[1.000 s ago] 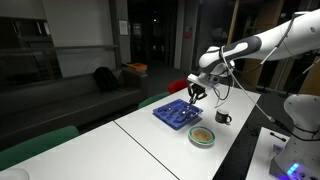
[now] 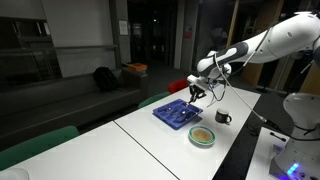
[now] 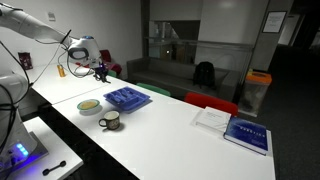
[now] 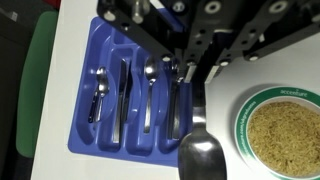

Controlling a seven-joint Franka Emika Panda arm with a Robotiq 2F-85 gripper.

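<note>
A large metal spoon (image 4: 202, 155) hangs from my gripper, which is shut on its handle. Its bowl points toward the bottom of the wrist view, between the cutlery tray and the bowl of food. The blue cutlery tray (image 4: 82, 137) holds several spoons and knives in its slots, and the gripper covers part of its upper side. In exterior view 1 my gripper (image 2: 193, 97) appears over the right end of the tray (image 2: 178, 114); the spoon is too small to make out there.
A green-rimmed bowl (image 4: 244, 122) with grainy brown food stands beside the tray. A mug (image 3: 110, 120) sits near the bowl. A white book (image 3: 212, 118) and a blue book (image 3: 247, 133) lie farther along the table. Much of the white table (image 2: 105, 150) is clear.
The arm's white upper section has shifted slightly lower in exterior view 1. Tray, bowl and mug have stayed in place.
</note>
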